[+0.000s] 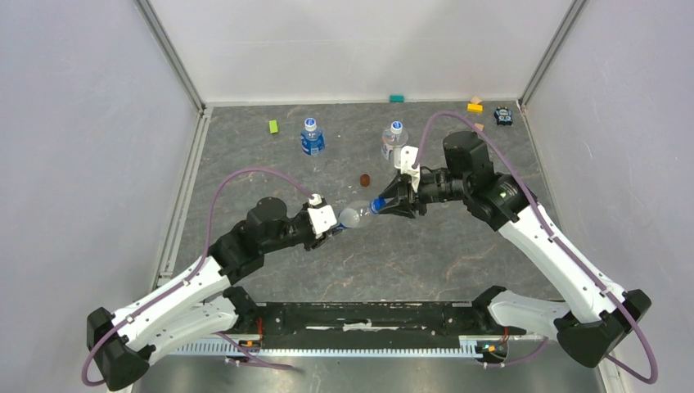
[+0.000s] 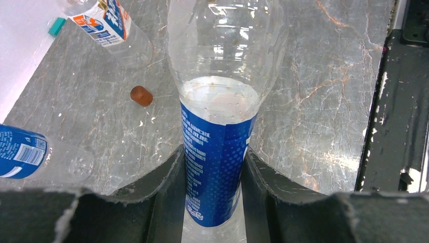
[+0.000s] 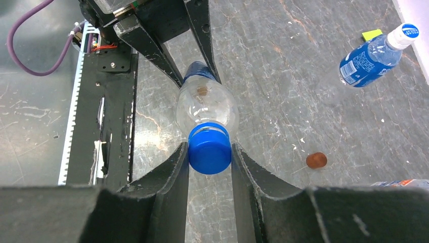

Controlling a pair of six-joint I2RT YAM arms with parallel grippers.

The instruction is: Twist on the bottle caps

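Note:
My left gripper [image 1: 331, 223] holds a clear bottle [image 1: 354, 215] by its blue label [image 2: 212, 167], tilted toward the right arm. My right gripper is shut on a blue cap [image 3: 209, 154], which sits at that bottle's mouth; whether it is threaded, I cannot tell. Two other bottles stand at the back, both topped with white and blue caps: a blue-labelled bottle [image 1: 312, 142] on the left and another bottle [image 1: 393, 147] on the right.
A brown cap-like piece [image 1: 365, 179] lies mid-table. Small blocks [image 1: 475, 107] and a toy car [image 1: 503, 116] are at the back right, a green block [image 1: 273, 126] at the back left. The front of the table is clear.

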